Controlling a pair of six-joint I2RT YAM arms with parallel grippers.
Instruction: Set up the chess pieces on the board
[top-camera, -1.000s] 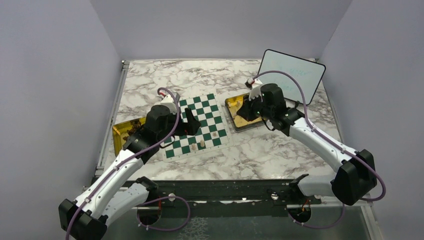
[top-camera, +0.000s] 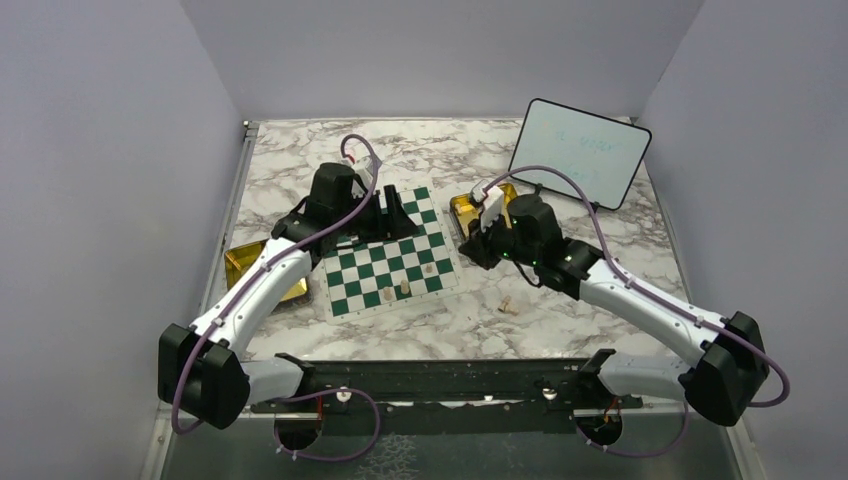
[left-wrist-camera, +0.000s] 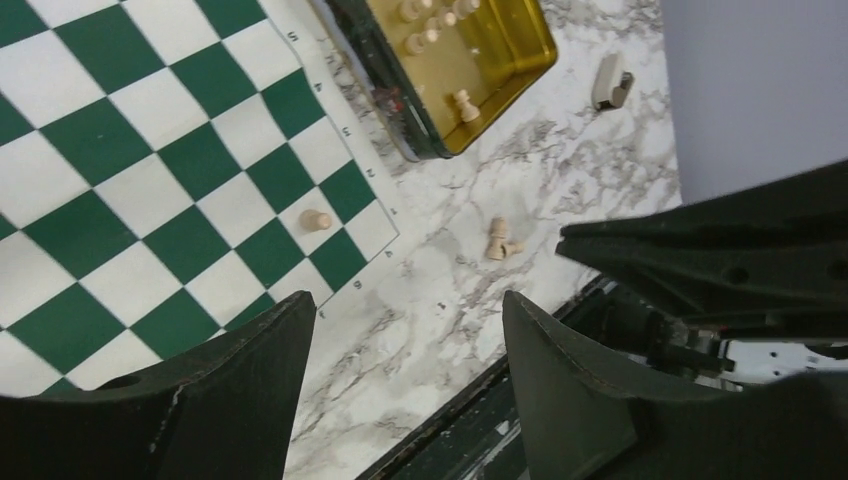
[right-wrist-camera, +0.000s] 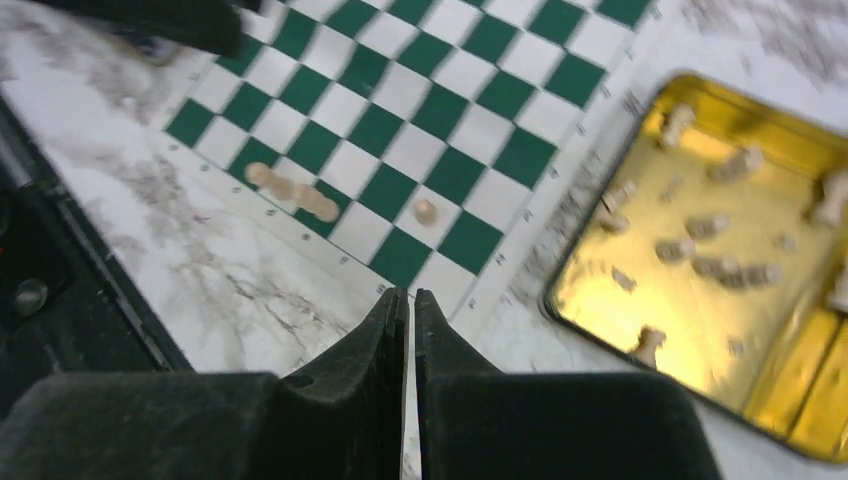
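The green-and-white chessboard (top-camera: 350, 290) lies mid-table with a few light wooden pieces on its near rows, such as a small piece (left-wrist-camera: 316, 219) near a corner. My left gripper (top-camera: 395, 215) hangs over the board, open and empty. My right gripper (top-camera: 474, 252) is beside the board's right side; its fingertips are slightly apart in the right wrist view, nothing seen between them. Loose light pieces (left-wrist-camera: 500, 240) lie on the marble right of the board's near corner.
A gold tray (right-wrist-camera: 700, 300) of light pieces stands right of the board; another gold tray (top-camera: 240, 262) is at the left. A whiteboard (top-camera: 580, 152) stands at the back right. The near table edge is clear.
My left gripper has moved up and right over the board. My right gripper has moved toward the front, off the tray's middle, and loose pieces now show on the marble.
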